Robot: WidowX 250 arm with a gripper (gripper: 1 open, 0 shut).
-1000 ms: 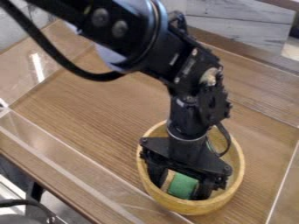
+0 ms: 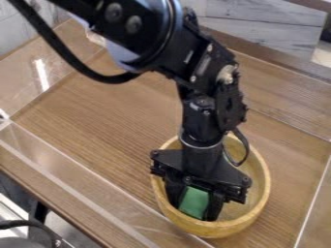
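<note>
A yellow round bowl (image 2: 220, 227) sits on the wooden table near the front right. My black gripper (image 2: 196, 200) reaches down into it, shut on a green object (image 2: 193, 201) that shows between and below the fingers inside the bowl. The rest of the green object is hidden by the gripper.
The wooden table (image 2: 91, 126) is bare to the left and behind the bowl. A pale edge runs along the left side, and a grey plank wall stands at the back. A black cable lies at the lower left corner.
The gripper has shifted slightly left and up within the bowl, and the green object has moved a little with it.
</note>
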